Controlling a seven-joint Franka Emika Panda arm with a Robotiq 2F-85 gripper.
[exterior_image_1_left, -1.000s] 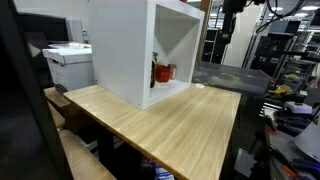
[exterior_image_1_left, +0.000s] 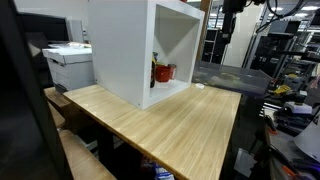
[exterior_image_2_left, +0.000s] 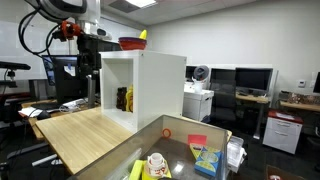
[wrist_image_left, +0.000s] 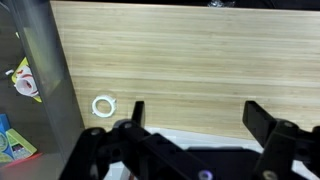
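My gripper hangs high above the wooden table (wrist_image_left: 190, 70), its two fingers wide apart and only bare wood in the gap. Exterior view 1 has the gripper (exterior_image_1_left: 228, 32) at the upper right; exterior view 2 has it (exterior_image_2_left: 87, 70) at the upper left. A small white ring-shaped object (wrist_image_left: 104, 106) lies on the tabletop, left of the fingers in the wrist view. A white open-fronted cabinet (exterior_image_1_left: 122, 45) stands on the table. Inside it are a red mug (exterior_image_1_left: 163, 73) and dark or yellow items (exterior_image_2_left: 125, 98), partly hidden by the wall.
A grey box (exterior_image_2_left: 120, 158) of colourful toys stands beside the table. On the cabinet sits a dark red bowl (exterior_image_2_left: 132, 43) with something yellow in it. Most of the tabletop (exterior_image_1_left: 185, 125) is clear.
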